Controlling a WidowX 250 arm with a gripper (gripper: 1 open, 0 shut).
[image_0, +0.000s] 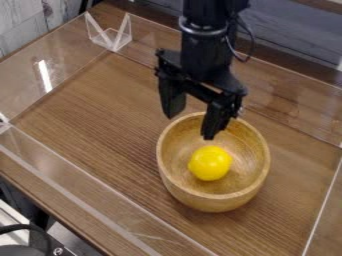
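My black gripper (193, 112) hangs from the top centre over the back rim of a tan bowl (174, 185), its two fingers spread open with nothing seen between them. A yellow lemon (210, 163) rests inside the bowl, below and in front of the gripper.
The wooden table (87, 130) is mostly clear to the left and right of the bowl. A clear, V-shaped plastic object (110, 32) stands at the back left. A dark cable or object shows at the lower left edge.
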